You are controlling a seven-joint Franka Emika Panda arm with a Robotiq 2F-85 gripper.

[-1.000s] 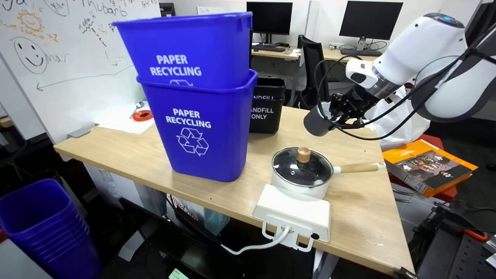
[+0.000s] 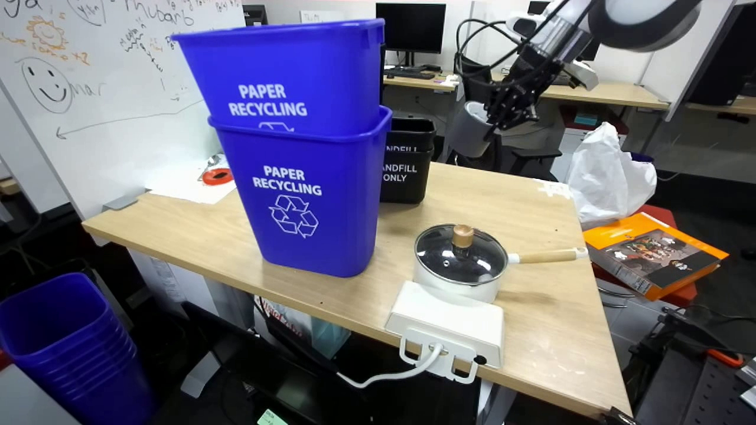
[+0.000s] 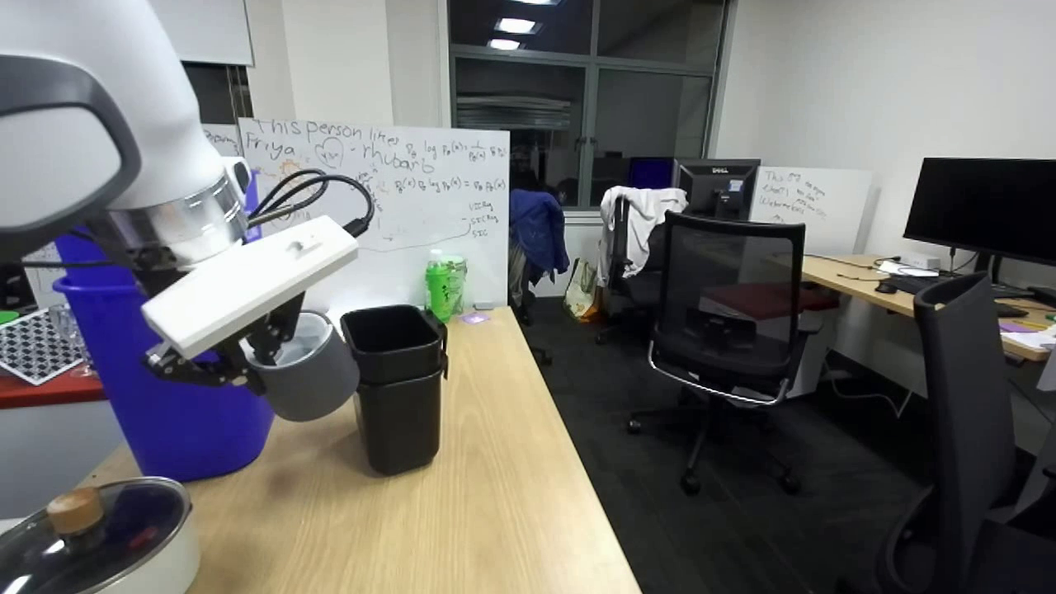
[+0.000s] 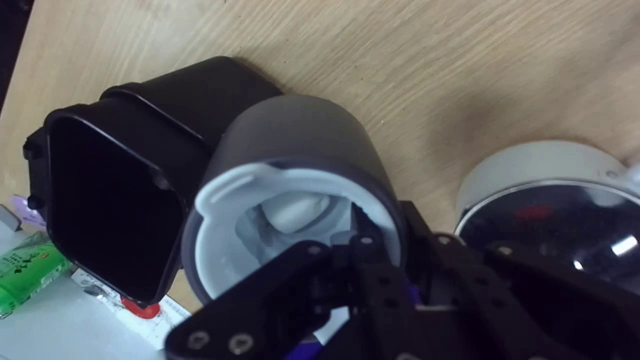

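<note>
A grey cup [image 2: 471,132] with a pale inside hangs in the air above the table, tilted. My gripper [image 2: 496,117] is shut on the cup's wall near its rim; in the wrist view one dark finger [image 4: 369,231] reaches inside the cup [image 4: 300,135]. Something whitish and rounded [image 4: 294,211] lies within the cup. Beside it stand black nested bins [image 3: 401,421], open at the top and lower than the cup in the second exterior view. From above, the cup overlaps the edge of the bins [image 4: 120,198], but not their opening's middle.
Tall blue recycling bins [image 2: 312,198] stand at the table's left. A lidded pot [image 2: 460,265] sits near the front beside a white box [image 2: 447,319], its handle pointing right. The table's right part is bare.
The arm has raised the cup and carried it away from exterior view 1, slightly left, toward the black bins' side. The cup stays in my gripper; pot and bins have not moved.
</note>
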